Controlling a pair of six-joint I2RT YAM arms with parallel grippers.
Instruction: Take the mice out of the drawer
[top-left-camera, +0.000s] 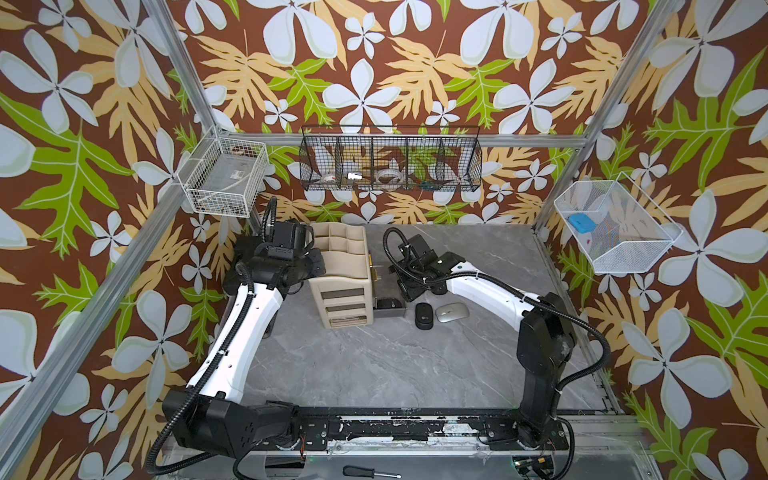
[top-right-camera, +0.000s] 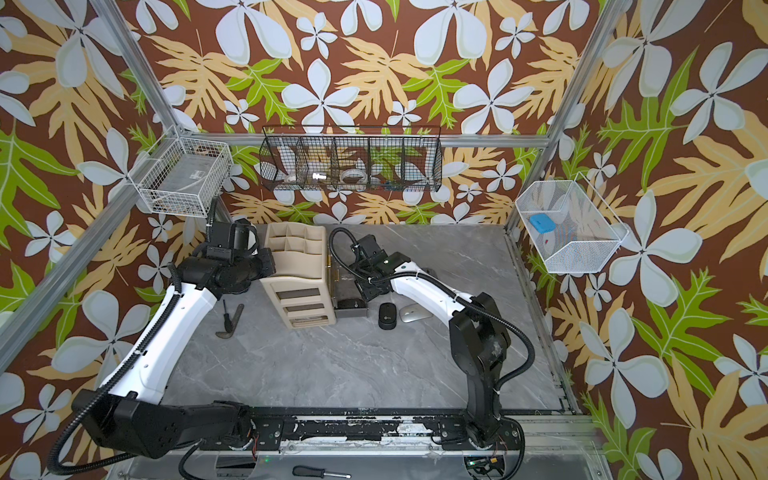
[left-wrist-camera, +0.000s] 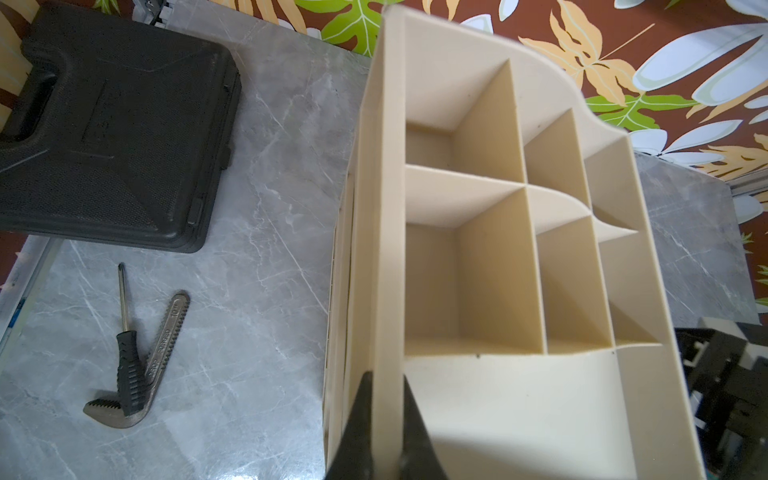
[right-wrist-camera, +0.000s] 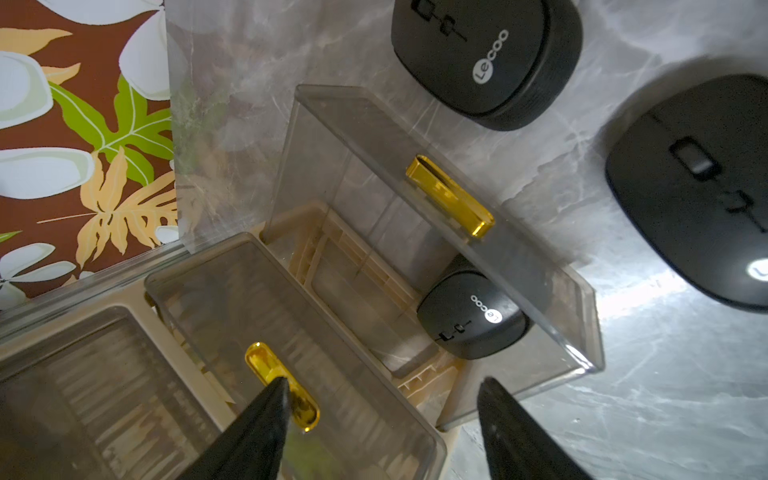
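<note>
One black mouse (right-wrist-camera: 472, 316) lies inside the pulled-out clear drawer (right-wrist-camera: 528, 272) of the beige organizer (top-left-camera: 344, 296), near one end. Above that drawer my right gripper stands open, nothing between its fingers. Outside the drawer on the table are black mice (right-wrist-camera: 696, 192), one of them beside the drawer front (right-wrist-camera: 488, 56), and a silver mouse (top-left-camera: 452, 312). The right arm hides part of the mice and drawer in the top views. At the organizer's left side my left gripper is shut, its fingers on either side of the thin beige wall.
A closed clear drawer (right-wrist-camera: 296, 344) with a gold handle adjoins the open one. Left of the organizer lie a black case (left-wrist-camera: 120, 128), a screwdriver (left-wrist-camera: 128, 360) and a wrench (left-wrist-camera: 164, 344). The front of the table is clear.
</note>
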